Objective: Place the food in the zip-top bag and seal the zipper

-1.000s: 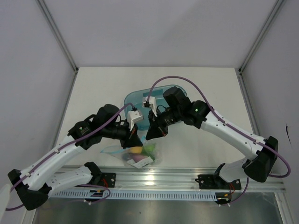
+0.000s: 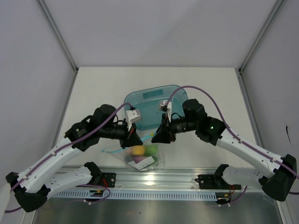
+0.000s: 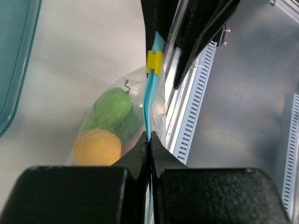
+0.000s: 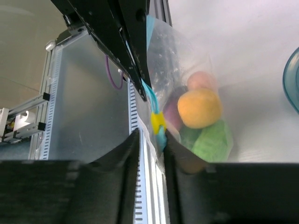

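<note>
A clear zip bag (image 2: 142,161) holding toy food, an orange piece (image 4: 199,108), a green pepper (image 3: 105,109) and pink pieces, sits at the front of the table under both grippers. Its cyan zipper strip (image 3: 149,95) carries a yellow slider (image 3: 154,60). My left gripper is shut on the strip. My right gripper is at the slider end, its fingers part open around the strip in the left wrist view; whether they touch it is unclear.
A teal tray (image 2: 149,105) stands behind the grippers at the back centre. The table's front metal rail (image 2: 154,175) runs just in front of the bag. The table at either side is clear.
My right arm has moved rightward and toward the front along the zipper line, away from my left gripper. The left arm is nearly unchanged.
</note>
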